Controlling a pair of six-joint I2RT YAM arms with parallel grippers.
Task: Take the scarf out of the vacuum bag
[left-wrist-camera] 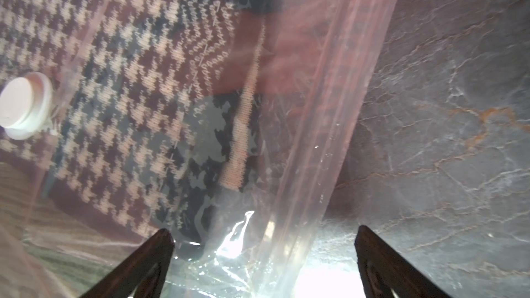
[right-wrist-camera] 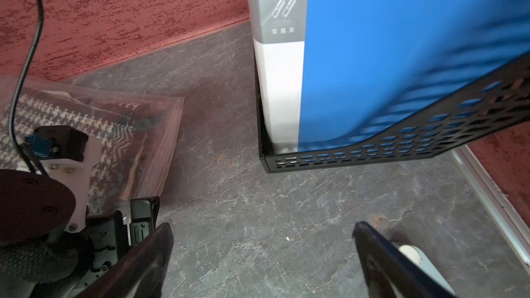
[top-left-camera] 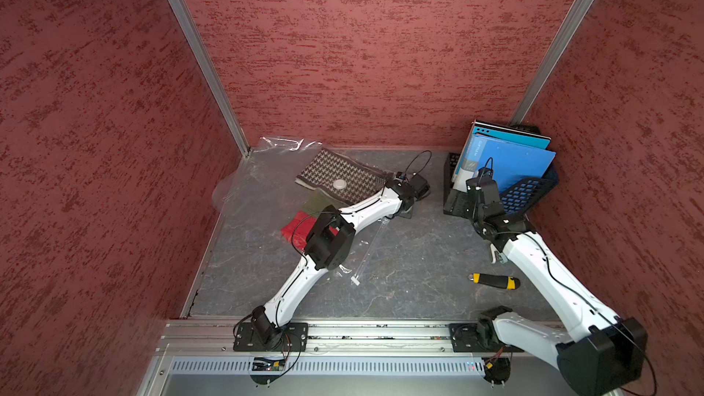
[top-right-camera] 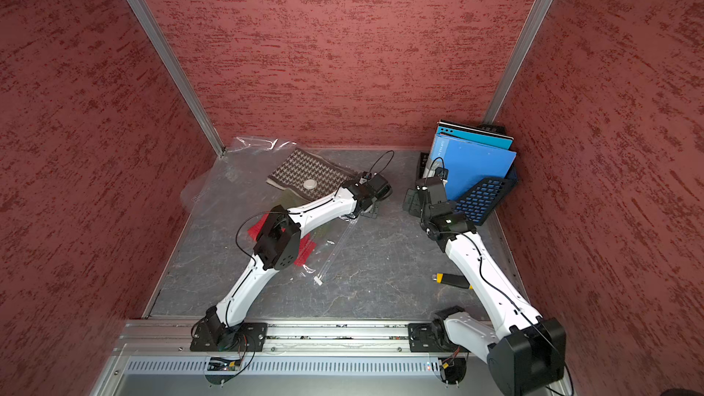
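A clear plastic vacuum bag [left-wrist-camera: 298, 176] with a round white valve [left-wrist-camera: 23, 104] lies flat at left of the table, holding a houndstooth scarf [left-wrist-camera: 127, 132] plus olive and red fabric [top-left-camera: 297, 228]. My left gripper [top-left-camera: 403, 206] hangs over the bag's right side, open, its fingertips either side of the sealed edge in the left wrist view, nothing held. My right gripper stands open and empty by the front of the black rack, over bare table.
A black rack [right-wrist-camera: 342, 160] with blue folders [top-left-camera: 513, 161] stands at back right. A yellow-black tool [top-left-camera: 495, 281] and a small white tool [right-wrist-camera: 428, 267] lie at right. Bare table [top-left-camera: 418, 264] shows at centre front.
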